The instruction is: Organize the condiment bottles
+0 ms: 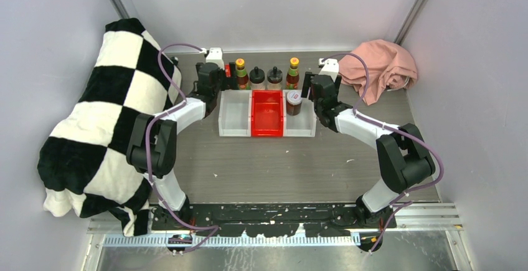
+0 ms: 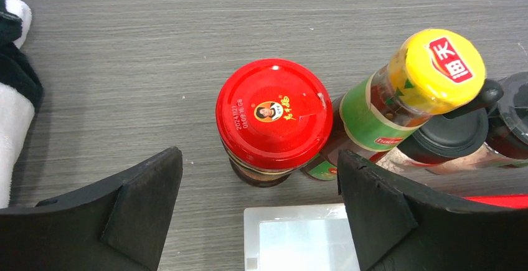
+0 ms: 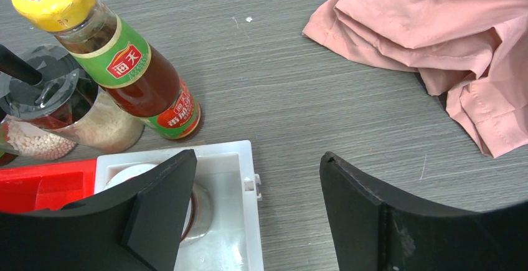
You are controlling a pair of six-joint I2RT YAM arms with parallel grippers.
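My left gripper is open over a red-lidded jar (image 2: 274, 112), left of the row: a yellow-capped sauce bottle (image 1: 241, 76), two black-lidded shakers (image 1: 257, 79) and another sauce bottle (image 3: 159, 90). In front sits a three-section organizer, white left section (image 1: 235, 115), red middle (image 1: 266, 114), white right section holding a white-lidded jar (image 1: 294, 103). My right gripper stands open above the right section's outer edge, right of that jar, nothing visible between its fingers.
A checkered blanket (image 1: 106, 115) lies along the left side. A pink cloth (image 1: 380, 65) lies at back right. The table (image 1: 280, 165) in front of the organizer is clear. A wall runs close behind the bottles.
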